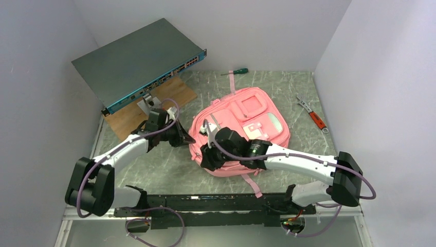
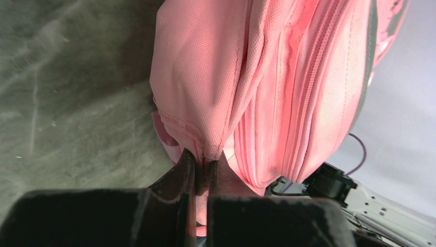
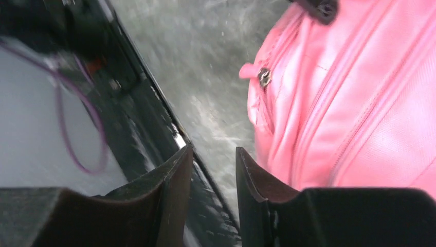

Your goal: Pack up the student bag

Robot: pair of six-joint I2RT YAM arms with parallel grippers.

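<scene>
The pink bag (image 1: pixel 272 128) lies flat in the middle of the table. My left gripper is shut on a fold of its pink fabric at the bag's left end, seen closely in the left wrist view. My right gripper is part open over the bag's lower left edge in the top view. In the right wrist view nothing shows between its fingers; a zipper (image 3: pixel 265 77) with a pink pull runs along the bag's edge just beyond them.
A rack unit (image 1: pixel 139 62) on a wooden board (image 1: pixel 123 126) fills the back left. A green screwdriver (image 1: pixel 239 71) lies behind the bag, an adjustable wrench (image 1: pixel 313 116) at its right. Bare table (image 1: pixel 159 175) shows front left.
</scene>
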